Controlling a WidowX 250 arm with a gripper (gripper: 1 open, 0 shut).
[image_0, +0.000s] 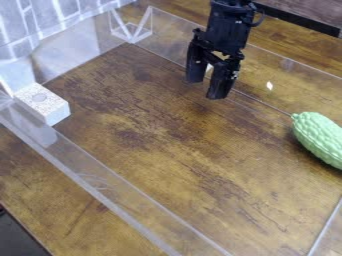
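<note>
My black gripper (211, 72) hangs at the top centre of the camera view, open, its fingers pointing down over the wooden floor (174, 160) of the clear-walled tray. A small pale patch shows behind the fingers; I cannot tell what it is. A green ribbed vegetable-like object (318, 138) lies at the right edge, apart from the gripper.
A white block (43, 104) sits at the left by the clear wall. The middle of the wooden floor is clear. A pale cloth or curtain (40, 22) is at the back left.
</note>
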